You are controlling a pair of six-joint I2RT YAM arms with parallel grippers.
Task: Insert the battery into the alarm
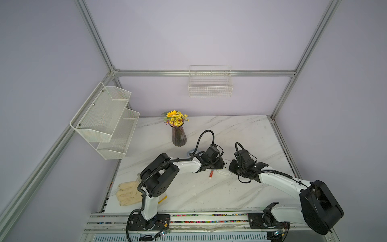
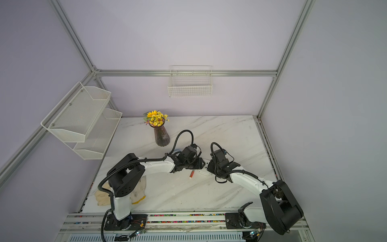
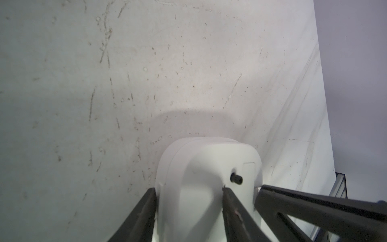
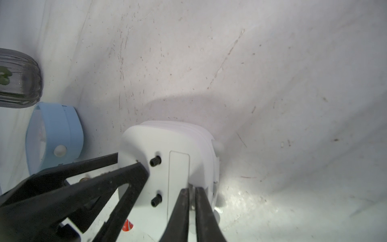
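The white alarm (image 3: 197,169) rests on the marble table, my left gripper shut on its body. In the right wrist view its back shows two dark posts and a long rectangular panel (image 4: 178,169). My right gripper is shut at that panel's edge, its tips close together against the alarm; nothing clearly shows between them. An orange-red battery (image 1: 210,173) lies on the table just left of the alarm in the top views.
A blue round object (image 4: 64,129) and a glass vase (image 1: 178,136) with yellow flowers stand behind. Beige gloves (image 1: 128,193) lie at the front left. The table's back right and front middle are clear.
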